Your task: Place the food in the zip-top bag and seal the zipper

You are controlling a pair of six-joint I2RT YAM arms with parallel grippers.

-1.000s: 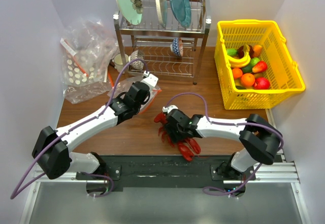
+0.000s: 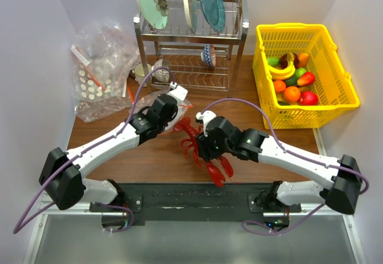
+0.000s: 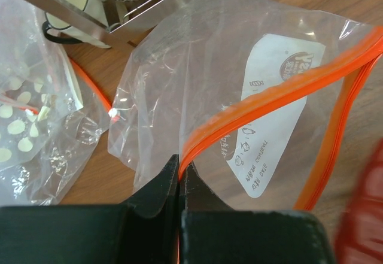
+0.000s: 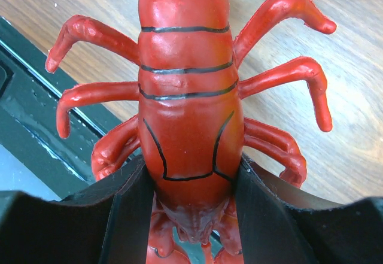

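Note:
A clear bag [image 3: 161, 90] with an orange zipper [image 3: 257, 113] has its mouth parted, with a white printed label on its side. My left gripper is shut on one edge of that zipper. The red toy lobster [image 4: 185, 114] has black stripes and jointed legs. My right gripper is shut on the lobster's body, a finger [image 4: 134, 198] against each side, claws below between them. From above, the lobster's tail [image 2: 182, 124] points at the bag [image 2: 178, 117]. Much of the bag is hidden under my left arm there.
A yellow basket [image 2: 293, 121] of fruit stands at the right. A dish rack [image 2: 191, 38] with plates and bowls is at the back, close behind the bag. Other plastic bags [image 2: 99, 87] lie at the back left.
My right gripper has shifted with the lobster, whose tail is now nearer the bag. The left arm has barely moved.

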